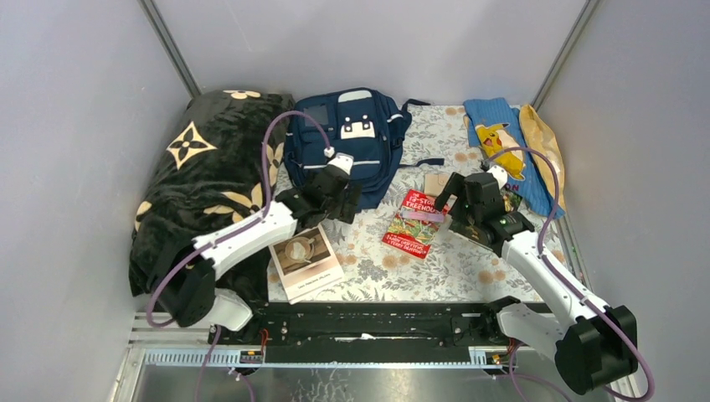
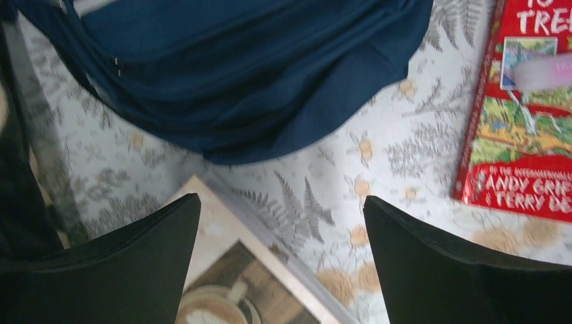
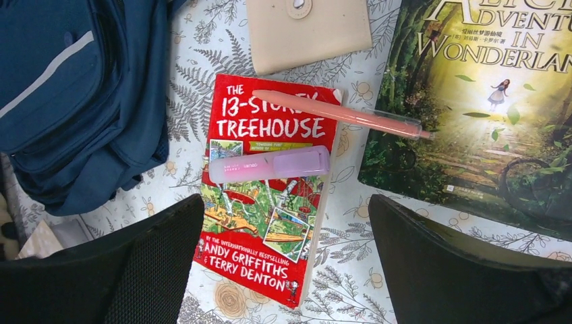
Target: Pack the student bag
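Note:
A navy backpack (image 1: 339, 134) lies at the back middle. My left gripper (image 1: 343, 199) is open over the gap between its lower edge and a magazine (image 1: 297, 264). My right gripper (image 1: 444, 193) is open above the red Treehouse book (image 3: 246, 263), which carries a pink highlighter (image 3: 246, 169) and a coral pen (image 3: 310, 106), the pen reaching toward the Alice book (image 3: 485, 148). A beige pouch (image 3: 310, 37) lies behind them.
A dark patterned blanket (image 1: 192, 159) fills the left side. Blue and tan cloth items (image 1: 540, 134) lie at the back right. Floral table surface is clear at the front middle and right.

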